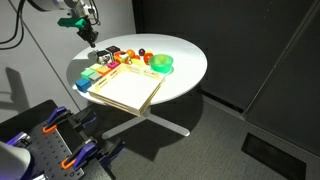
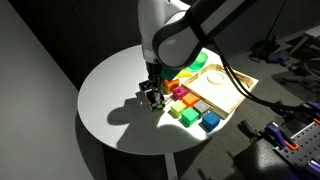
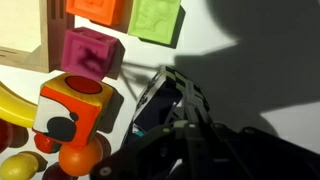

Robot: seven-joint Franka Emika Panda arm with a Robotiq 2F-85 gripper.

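My gripper looks shut in the wrist view, with nothing clearly visible between its fingers. Just below and beside its tips lies a dark block (image 3: 150, 108) with a checkered edge, partly hidden by the gripper; whether they touch, I cannot tell. In exterior view 2 the gripper (image 2: 154, 98) is low over the white table, near the coloured blocks. From exterior view 1 it appears small at the table's far left end.
An orange cartoon-faced block (image 3: 72, 108) and a magenta block (image 3: 88, 52) sit close by. Toy fruit crowds the wrist view's lower left. A wooden tray (image 1: 125, 87) and a green bowl (image 1: 160, 63) occupy the near side. Bare table (image 2: 110, 105) extends left in exterior view 2.
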